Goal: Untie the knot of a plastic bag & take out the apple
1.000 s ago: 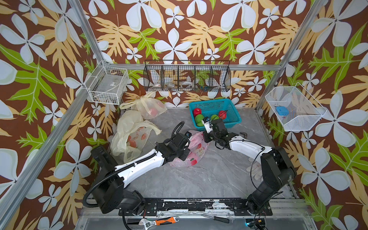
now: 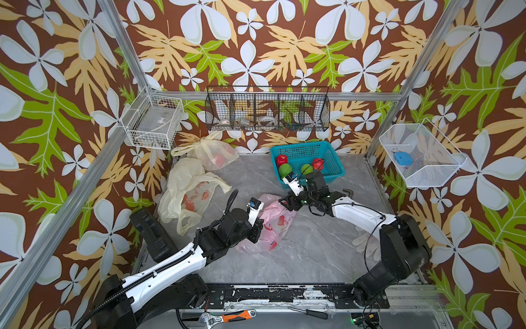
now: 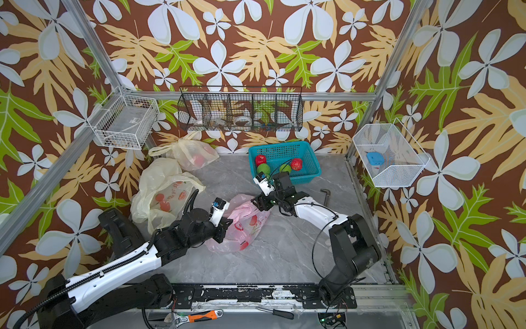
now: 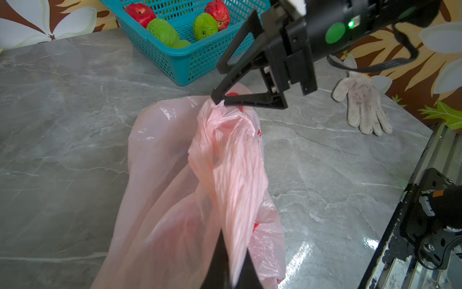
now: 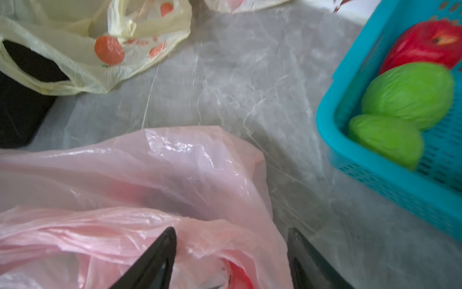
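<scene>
The pink plastic bag point(image 2: 280, 226) lies on the table between both arms. My left gripper is shut on a gathered strand of it, drawn up toward the camera. At the strand's far end stands my right gripper, open. One right finger point(image 5: 153, 262) overlaps the pink plastic; the other point(image 5: 312, 262) is beyond the bag's edge. Below the strand, a red patch point(image 5: 241, 277) shows inside the bag; I cannot tell whether it is the apple or print. No knot can be made out.
A teal basket point(image 2: 334, 171) with red and green fruit stands close behind the right gripper. Pale yellow bags point(image 2: 178, 181) lie at the left. A glove point(image 4: 364, 103) rests at the right. The front table area is clear.
My left gripper moved left and toward the front, drawing the strand out. The right gripper came slightly left over the bag's far end.
</scene>
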